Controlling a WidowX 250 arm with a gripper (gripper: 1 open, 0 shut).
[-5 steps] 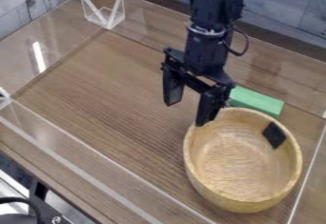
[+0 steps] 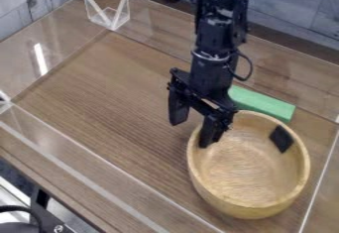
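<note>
My black gripper point(image 2: 195, 115) stands open at the far left rim of a round beige bowl point(image 2: 249, 182), its fingers low and pointing down. A small black block point(image 2: 281, 139) is at the bowl's right inner side. A green bar point(image 2: 264, 104) lies behind the bowl, partly hidden by my arm.
The wooden tabletop point(image 2: 99, 108) is clear to the left. A clear acrylic stand point(image 2: 109, 11) sits at the far upper left. A dark cable loop shows at the lower left edge.
My gripper has moved slightly toward the viewer and lower, closer over the bowl's rim. The bowl appears nearly in place.
</note>
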